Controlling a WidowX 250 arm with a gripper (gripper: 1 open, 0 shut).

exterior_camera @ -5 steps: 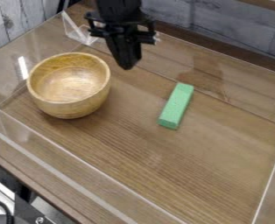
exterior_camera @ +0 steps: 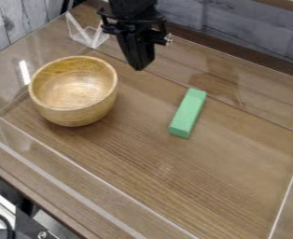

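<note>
The black gripper (exterior_camera: 139, 51) hangs over the back of the wooden table, behind and right of a wooden bowl (exterior_camera: 73, 91), pointing down; whether its fingers are apart is hard to make out. The bowl is on the left and looks empty. A green rectangular block (exterior_camera: 188, 113) lies flat right of centre, apart from the bowl and the gripper.
The wooden table (exterior_camera: 199, 187) has broad free room in the front and right. A raised wooden edge runs along the back right, and pale clutter shows at the left edge.
The gripper has shifted slightly up and back in the view. The bowl and green block have not moved.
</note>
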